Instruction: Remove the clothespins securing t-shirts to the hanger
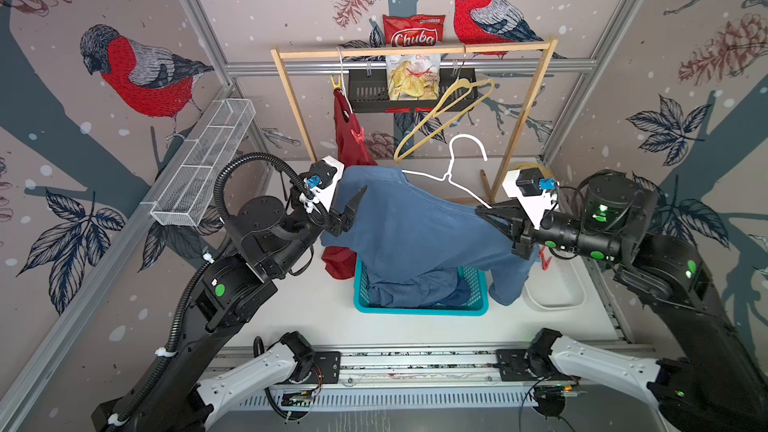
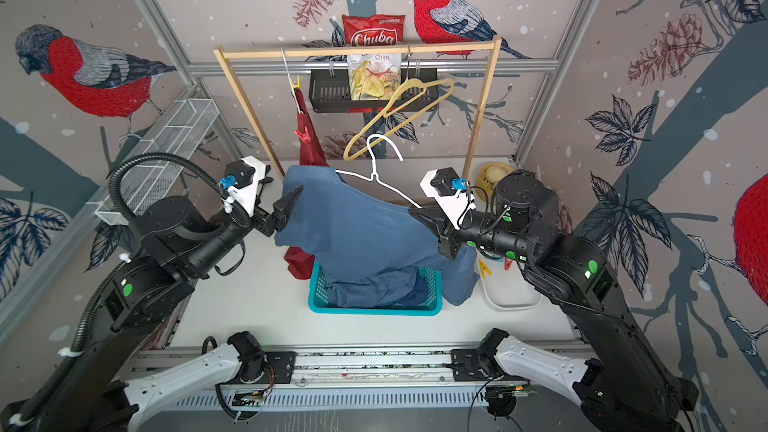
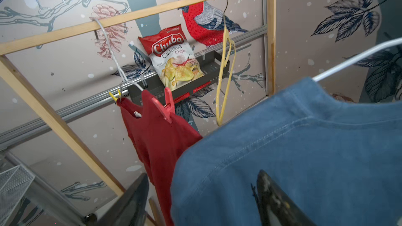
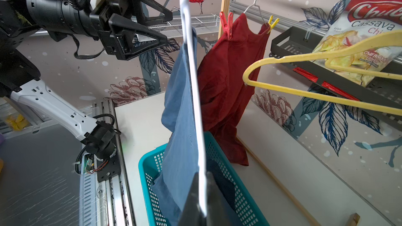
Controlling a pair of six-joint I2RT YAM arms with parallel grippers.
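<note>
A blue shirt [image 1: 416,224] drapes from a white hanger [image 1: 466,136] over the basket. My right gripper [image 1: 488,216] is shut on the hanger's arm, seen close in the right wrist view. My left gripper [image 1: 352,208] is open by the shirt's left shoulder, with nothing between its fingers. A red shirt [image 3: 155,150] hangs from another white hanger [image 3: 113,54] on the wooden rail, with a red clothespin [image 3: 167,108] and a yellow one [image 3: 114,96] on it.
A yellow hanger [image 1: 432,120] hangs on the rack. Below are a teal basket [image 1: 360,296] holding blue cloth and a white tray [image 1: 560,300] with clothespins. A dark shelf [image 2: 320,96] holds a chips bag [image 2: 372,72].
</note>
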